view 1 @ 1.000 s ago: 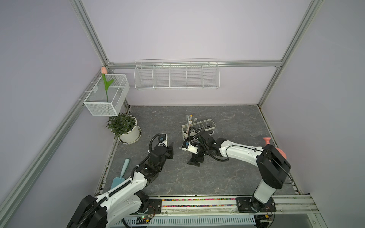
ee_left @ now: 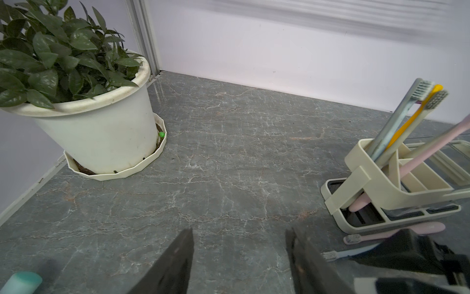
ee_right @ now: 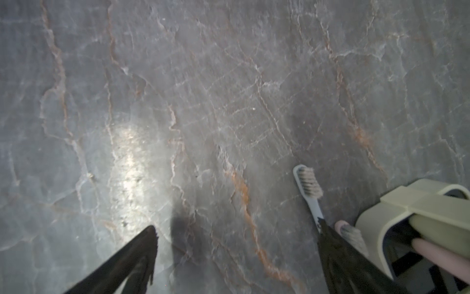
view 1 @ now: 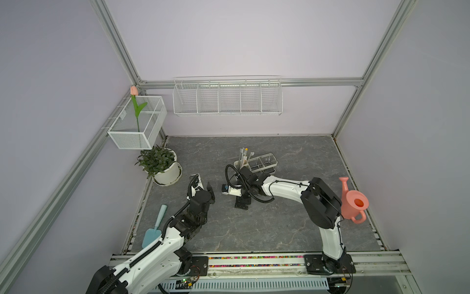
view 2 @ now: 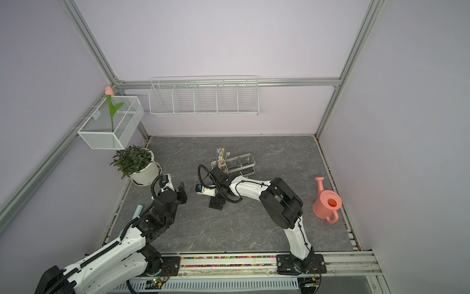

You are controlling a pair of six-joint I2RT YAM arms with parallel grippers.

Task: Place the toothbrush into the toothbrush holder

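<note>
Two toothbrushes lie on the table in front of the holder: a pink one (ee_left: 418, 228) close to its base and a light blue one (ee_left: 350, 252) nearer to me. In the right wrist view the blue brush's head (ee_right: 307, 182) shows, its handle hidden behind my right finger. The cream toothbrush holder (ee_left: 362, 178) stands upright, with several brushes leaning in it. My right gripper is open above bare table just in front of the loose brushes. Away to the left, my left gripper has its fingers apart and nothing between them.
A potted plant (view 1: 167, 174) stands at the back left, with a blue shovel (view 1: 152, 236) in front of it. At the right edge is a pink watering can (view 1: 353, 203). Bare table lies between plant and holder and along the front.
My right arm has swung left, bringing its gripper left across the front of the holder. The left gripper has drawn back a little to the left. The holder has stayed put.
</note>
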